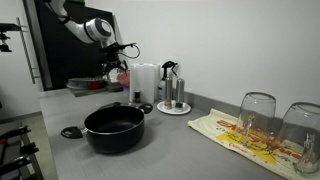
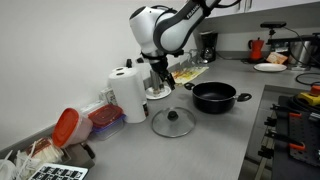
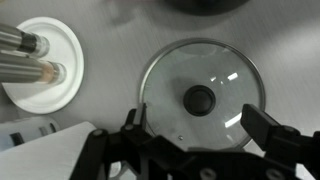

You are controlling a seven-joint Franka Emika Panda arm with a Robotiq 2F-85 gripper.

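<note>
My gripper is open, its two black fingers wide apart with nothing held between them. Below it in the wrist view, a round glass lid (image 3: 165, 90) with a black knob (image 3: 199, 100) lies flat, the knob showing in the gap between the fingers. Exterior view 2 has this lid (image 2: 187, 127) on the counter, apart from the black pot (image 2: 215, 103) and below the raised gripper (image 2: 167, 79). The pot (image 1: 114, 130) stands uncovered at the front in exterior view 1, and the arm is behind it, high to the left.
A white paper roll (image 2: 128, 97) stands close beside the lid. Bottles (image 1: 168, 91) and shakers share a white plate (image 1: 173, 109) at the wall. Two upturned glass jars (image 1: 256, 111) sit on a patterned cloth (image 1: 215, 124). Counter in front of the lid is clear.
</note>
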